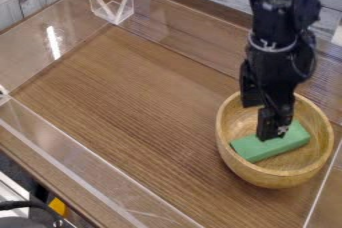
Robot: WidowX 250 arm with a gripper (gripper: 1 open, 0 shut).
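My black gripper (pixel 263 112) hangs open from the top right, its dark fingers reaching down into a wooden bowl (pixel 241 167) at the lower right. A green block (pixel 254 149) lies in the bowl, just below the fingertips. Nothing shows between the fingers; whether they touch the block I cannot tell.
The wooden table (pixel 107 102) is clear across its middle and left. A small white angular object (pixel 114 10) stands at the back left. A pale wall runs along the back right.
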